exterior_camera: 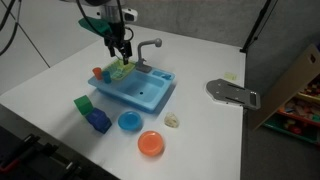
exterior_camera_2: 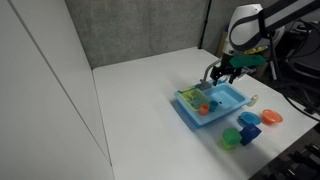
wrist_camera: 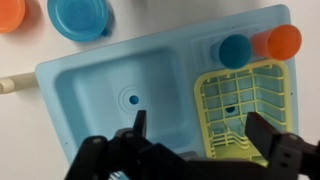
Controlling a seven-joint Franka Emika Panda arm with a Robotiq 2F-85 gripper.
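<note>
A light blue toy sink basin (exterior_camera: 150,97) stands on the white table, with a grey faucet (exterior_camera: 147,48) at its back. Its left compartment holds a yellow dish rack (wrist_camera: 240,102). Beside the rack are a blue cup (wrist_camera: 235,51) and an orange cup (wrist_camera: 287,41). Above the sink, near the rack, hangs my gripper. Its dark fingers (wrist_camera: 140,123) are spread wide, with nothing visible held between them. The lower edge of the rack is partly hidden by the gripper in the wrist view.
In front of the sink lie a blue dish (exterior_camera: 130,121), an orange plate (exterior_camera: 151,143), a green block (exterior_camera: 83,105), a dark blue block (exterior_camera: 99,121) and a small cream object (exterior_camera: 171,120). A grey metal tray (exterior_camera: 233,94) is at the right. Table space (exterior_camera_2: 150,110) left of the sink is clear.
</note>
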